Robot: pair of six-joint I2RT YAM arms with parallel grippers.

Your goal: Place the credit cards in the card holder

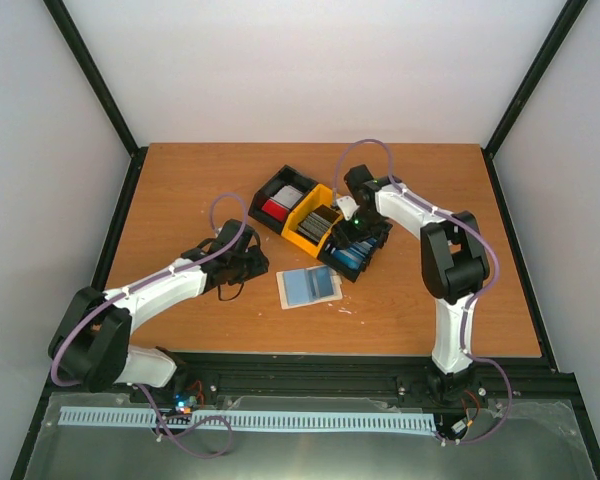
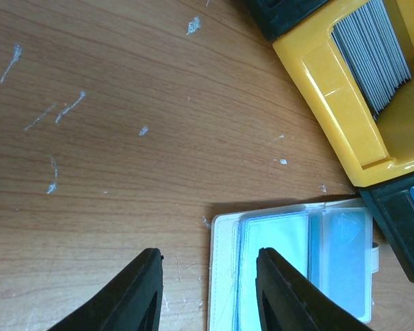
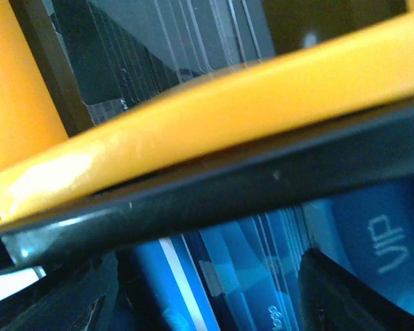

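The card holder [image 1: 310,286], a pale open booklet with blue pockets, lies flat on the table in front of the bins. Blue cards [image 1: 352,254] stand packed on edge in the near black bin [image 3: 193,210]. Over that bin is my right gripper, its fingers apart around several blue cards [image 3: 245,276] without visibly pinching any. To the left of the holder, my left gripper hangs above the table, fingers spread and nothing held. In the left wrist view the holder [image 2: 272,265] shows below and beyond its right finger.
The yellow bin [image 2: 331,103] in the middle holds dark grey cards [image 1: 314,228]. A far black bin [image 1: 266,190] contains red and white cards [image 1: 280,204]. Bare table [image 1: 190,180] stretches left of the bins and at the right.
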